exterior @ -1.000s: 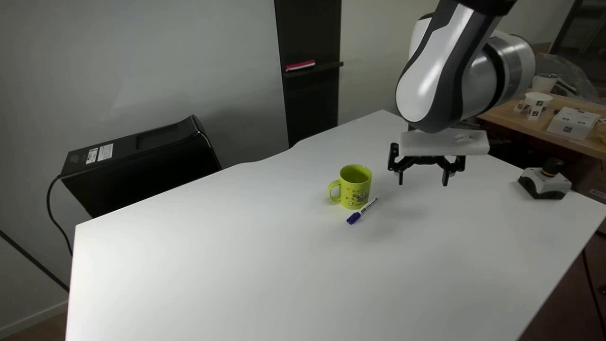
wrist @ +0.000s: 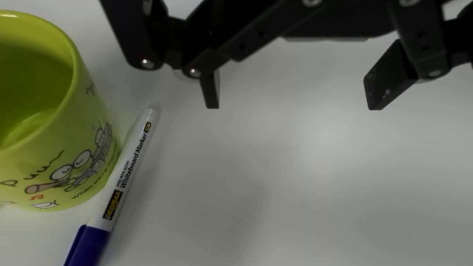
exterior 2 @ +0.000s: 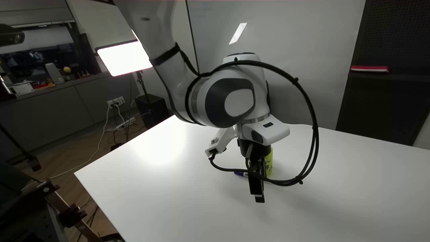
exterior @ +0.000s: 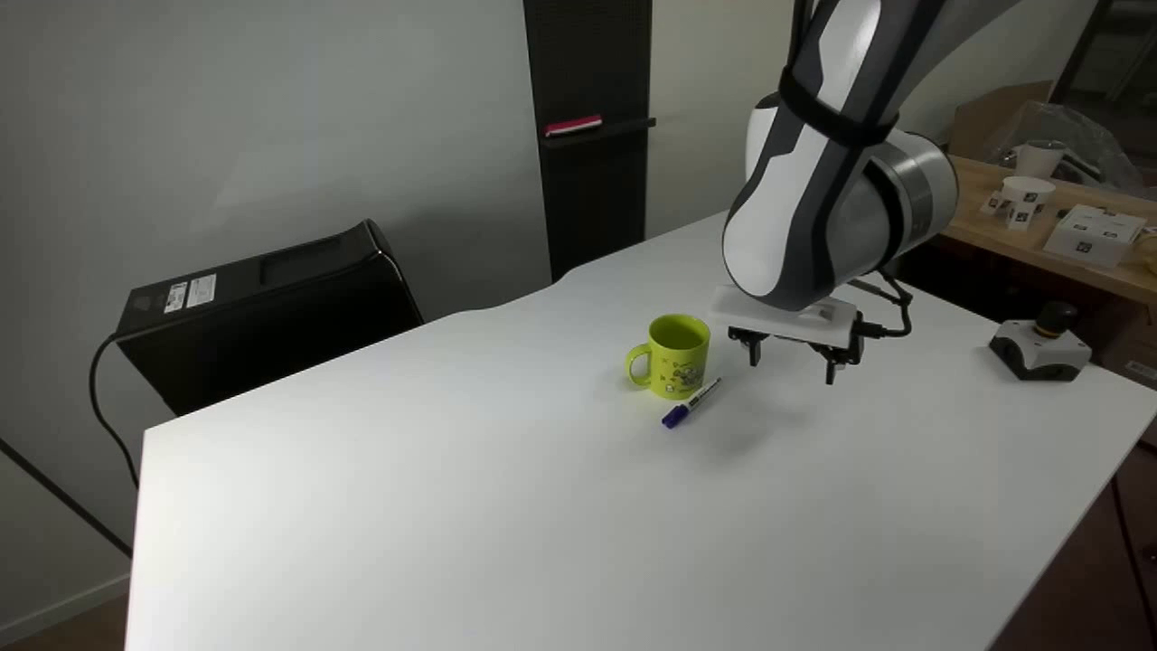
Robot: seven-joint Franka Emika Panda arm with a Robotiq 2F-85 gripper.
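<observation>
A lime-green mug with cartoon print stands upright on the white table, its handle toward the left in exterior view 1. Close along its base lies a whiteboard marker, white-bodied with a dark blue cap. In the wrist view the mug and marker fill the left side; whether they touch I cannot tell. My gripper hangs above the table to the right of both, its fingers wide apart. Bare tabletop shows between the fingertips in the wrist view. From exterior view 2 the arm hides most of the mug.
The white table is clear at the left and front. A black-topped button box sits near its right edge. A looping cable hangs around the wrist. Behind the table's left edge stands a black case.
My gripper has moved left toward the mug and marker in exterior view 1, and its hand has turned and tilted. The mug and marker have stayed in place.
</observation>
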